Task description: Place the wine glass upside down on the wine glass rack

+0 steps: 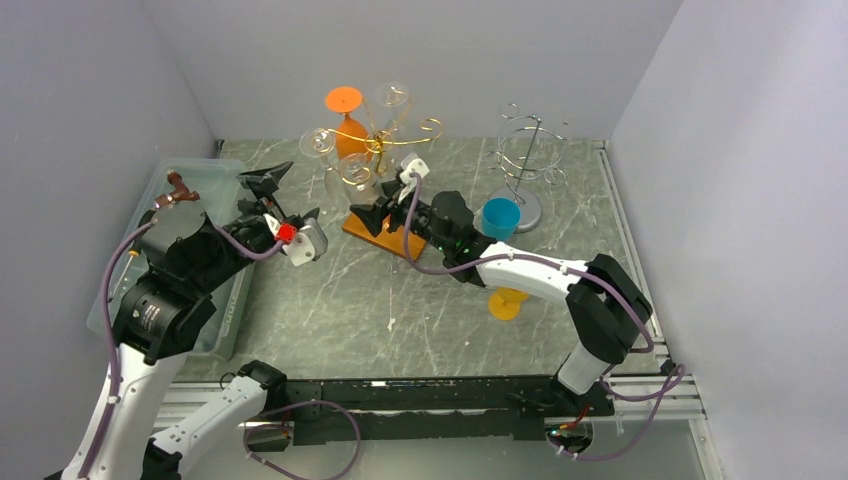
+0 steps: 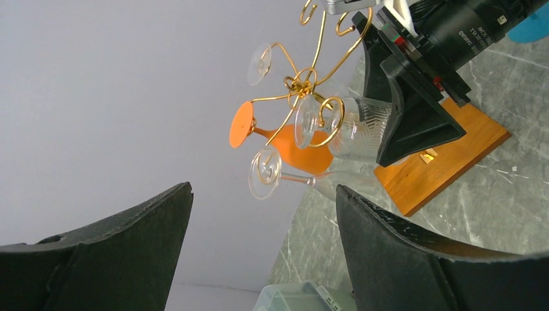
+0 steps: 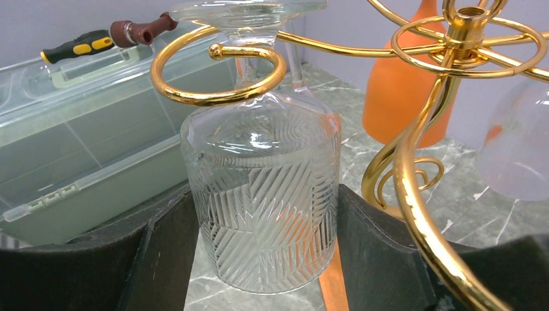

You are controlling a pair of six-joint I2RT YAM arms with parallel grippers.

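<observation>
A clear, ribbed glass point(image 3: 262, 201) is upside down in my right gripper, which is shut on its bowl. In the right wrist view its stem passes inside a curled hook of the gold rack point(image 3: 243, 96), and the foot point(image 3: 249, 11) is above that hook. The rack point(image 1: 378, 140) stands on a wooden base point(image 1: 375, 238) at the back of the table. An orange glass point(image 1: 345, 125) and clear glasses point(image 1: 318, 145) hang inverted from its other hooks. To the left, my left gripper point(image 1: 292, 190) is open and empty, with the rack ahead of it point(image 2: 304, 84).
A lidded plastic bin point(image 1: 235, 300) with tools on it lies left. On the right are a silver rack point(image 1: 530, 150), a blue cup point(image 1: 500, 217) and a yellow glass point(image 1: 505, 305). The front middle of the table is clear.
</observation>
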